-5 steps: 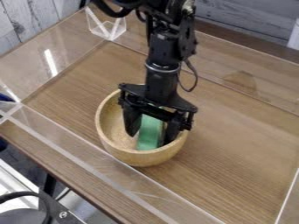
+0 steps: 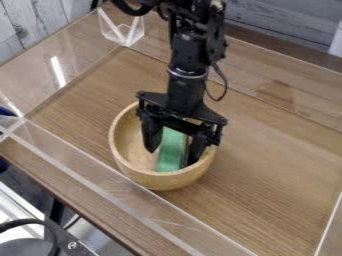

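Observation:
My black gripper (image 2: 179, 126) reaches down from the top of the view into a light wooden bowl (image 2: 127, 150) near the middle of the table. Its fingers straddle a green object (image 2: 171, 153) that stands inside the bowl. Dark parts of the gripper cover the bowl's right side and some of the green object, so whether the fingers touch it is unclear.
The wooden tabletop (image 2: 267, 200) is clear to the right and at the left. A clear plastic item (image 2: 120, 28) sits at the back left. Dark cables lie beyond the table's lower left edge.
Over the last second the gripper has shifted very slightly; the bowl and green object look almost unchanged.

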